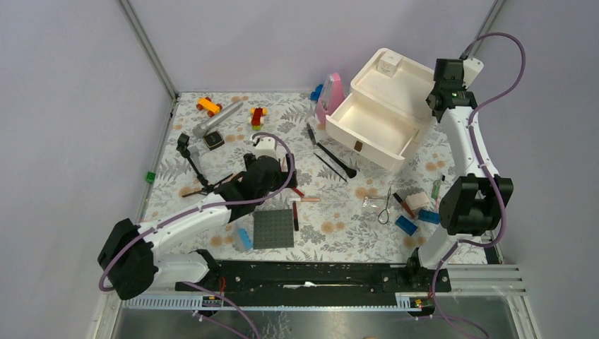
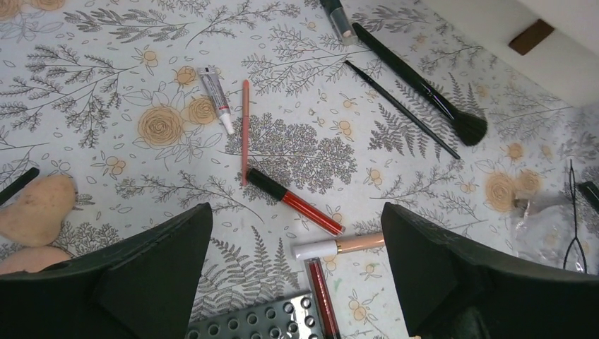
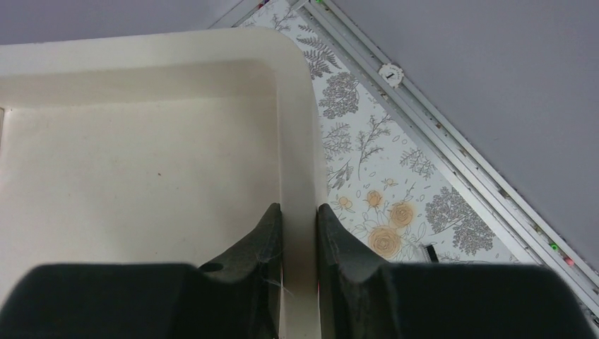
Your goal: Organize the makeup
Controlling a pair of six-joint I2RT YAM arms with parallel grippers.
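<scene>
The cream makeup box [image 1: 374,134] stands at the back right, its front drawer pulled out. My right gripper has its fingertips on either side of the box's upper right wall, pressed close to it. My left gripper hangs open over the loose makeup: a red lip gloss [image 2: 311,212], a concealer [image 2: 360,244], a small tube [image 2: 215,95], a pink pencil [image 2: 245,127], a large black brush [image 2: 402,67] and a thin brush [image 2: 395,102].
A pink object [image 1: 330,95] touches the box's left side. Toy cars [image 1: 209,107], a black stand [image 1: 191,162] and a grey plate [image 1: 273,229] occupy the left and front. Scissors [image 1: 385,212] and small blue boxes [image 1: 406,225] lie at the front right.
</scene>
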